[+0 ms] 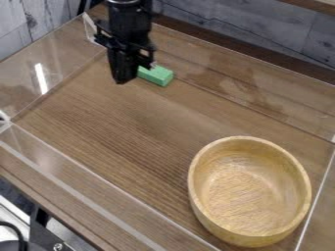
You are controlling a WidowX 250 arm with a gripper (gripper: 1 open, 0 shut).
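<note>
My gripper [127,74] hangs at the upper left of the camera view, a dark shape pointing down over the wooden table [131,157]. Whether its fingers are open or shut is too small and dark to tell. A green block [155,75] lies just to the right of it, partly behind it.
A large empty tan bowl [249,186] stands at the front right. The middle and right back of the table are clear. A low edge runs along the back of the table.
</note>
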